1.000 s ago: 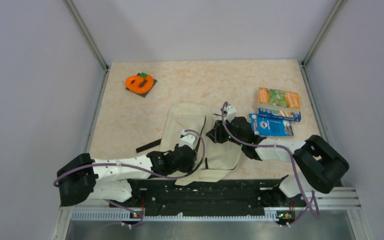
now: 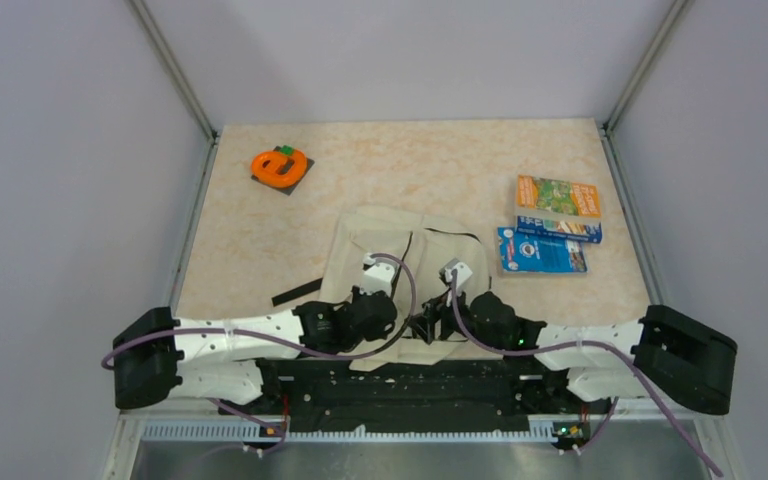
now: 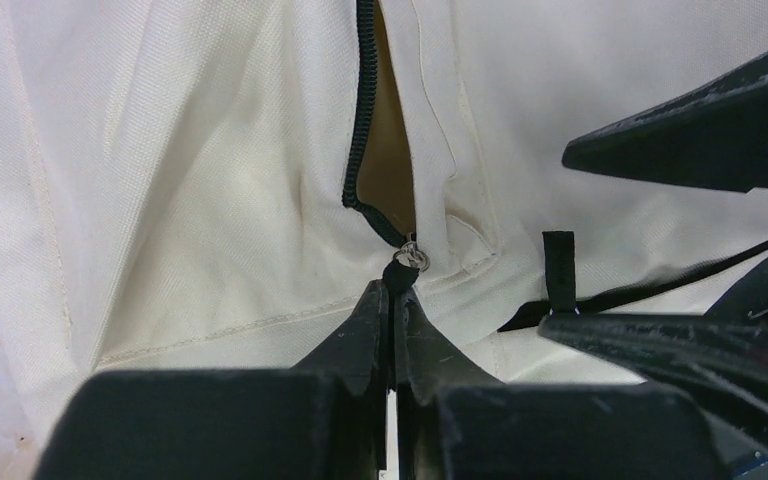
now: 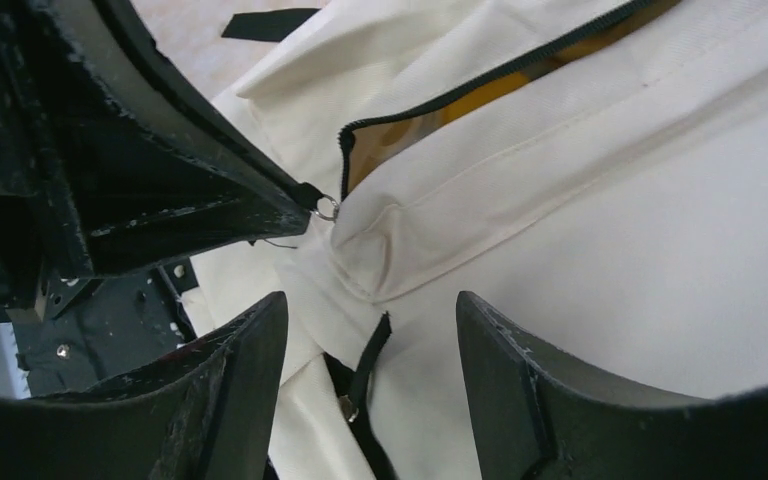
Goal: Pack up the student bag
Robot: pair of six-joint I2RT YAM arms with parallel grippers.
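The cream cloth bag (image 2: 448, 255) lies flat at the table's front middle. Its black zipper (image 3: 362, 110) is part open, and a brown inside shows through the gap. At the zipper's end, my left gripper is shut on the black zipper pull (image 3: 397, 276), just below its metal ring. My right gripper is open low over the bag, to the right of the left one. A second black tab (image 4: 372, 348), on the front dark zipper, shows in the space between its fingers; I see no contact on both sides.
Several books (image 2: 557, 200) and a blue booklet (image 2: 540, 254) lie to the right. An orange pumpkin-shaped item (image 2: 280, 169) sits on a dark square at the back left. A black strap (image 2: 297, 292) sticks out left of the bag. The table's back middle is clear.
My right gripper has come down the bag toward the table's front edge, close to the left gripper. The left gripper shifted slightly right. The books and pumpkin item stayed still.
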